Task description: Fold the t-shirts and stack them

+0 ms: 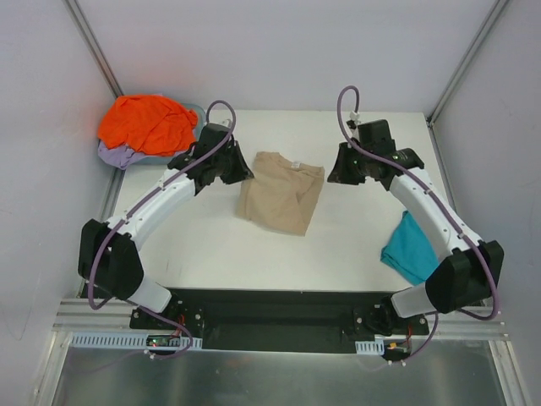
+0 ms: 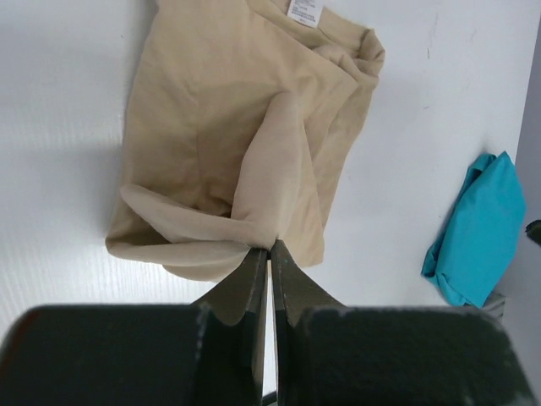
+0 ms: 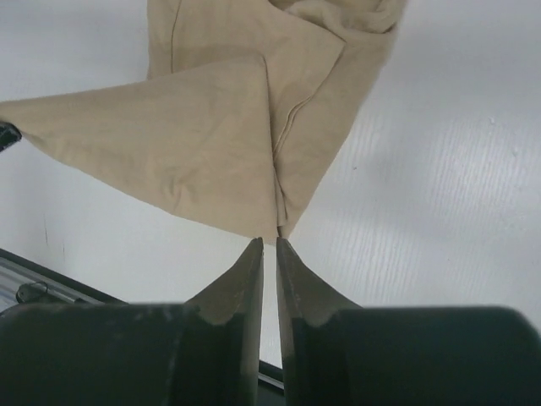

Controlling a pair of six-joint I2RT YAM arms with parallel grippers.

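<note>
The tan t-shirt (image 1: 283,190) lies in the middle of the table, its lower part pulled up and bunched toward the collar. My left gripper is shut on the raised hem of the shirt, lifting it in folds. My right gripper is over the shirt's lower right edge, its fingertips slightly parted with nothing clearly between them; the hem seen there hangs away toward the left gripper.
A teal cloth (image 1: 410,249) lies folded at the table's right edge. A basket with orange cloth (image 1: 145,124) and lilac cloth (image 1: 118,156) stands at the back left. The white table (image 1: 372,220) is clear around the shirt.
</note>
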